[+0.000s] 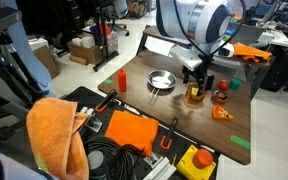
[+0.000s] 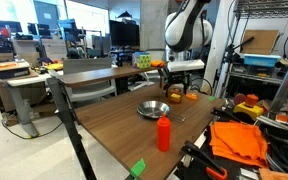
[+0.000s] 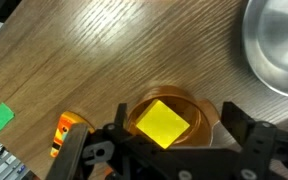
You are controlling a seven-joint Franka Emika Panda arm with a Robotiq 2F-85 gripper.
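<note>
An amber, see-through pot [image 3: 189, 98] stands on the wooden table, with a yellow block [image 3: 162, 123] inside its rim or resting on top; I cannot tell which. In exterior view 1 the pot [image 1: 194, 99] sits right of the table's middle. My gripper is open above it, one finger on each side of the pot in the wrist view, gripping nothing. From exterior view 1 the gripper [image 1: 198, 76] is just over the pot. The pot's lower part is partly covered by the gripper in the wrist view.
A silver pan [image 1: 161, 79] lies left of the pot, a red bottle [image 1: 121, 80] farther left. A toy pizza slice [image 1: 222, 113] and small red items [image 1: 220, 95] are to the right, near a green cup [image 1: 235, 84]. The table's back left is clear.
</note>
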